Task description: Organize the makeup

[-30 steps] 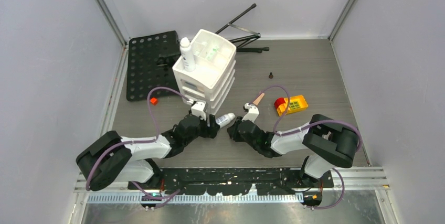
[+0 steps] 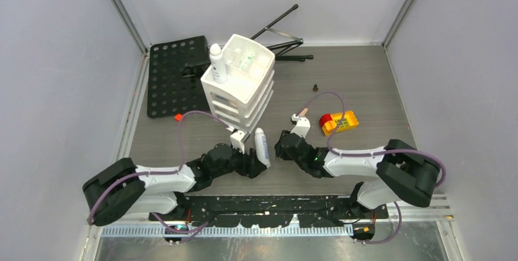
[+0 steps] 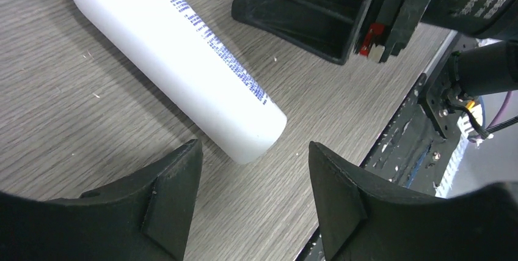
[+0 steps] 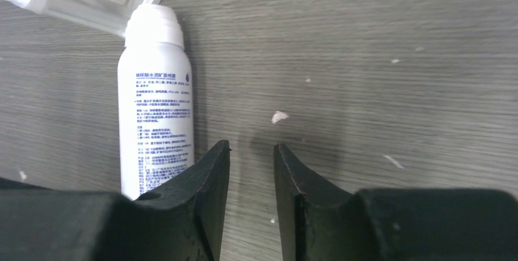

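A white spray bottle (image 2: 261, 146) (image 3: 174, 59) (image 4: 154, 114) lies on the table below the white drawer organizer (image 2: 238, 74). My left gripper (image 2: 255, 166) is open at the bottle's base end, which sits just beyond the gap between its fingers. My right gripper (image 2: 281, 148) is part open to the bottle's right, with bare table ahead between its fingertips. A second white bottle (image 2: 218, 68) stands upright on top of the organizer.
A yellow and red toy (image 2: 339, 122), a small dark object (image 2: 315, 88) and a peach stick near the right arm lie on the right. A black perforated board (image 2: 174, 77) lies back left. The back-right table is mostly clear.
The lying bottle has turned from slanted to nearly upright in the top view's plane. My left gripper moved right and toward the front; my right gripper moved right and slightly back.
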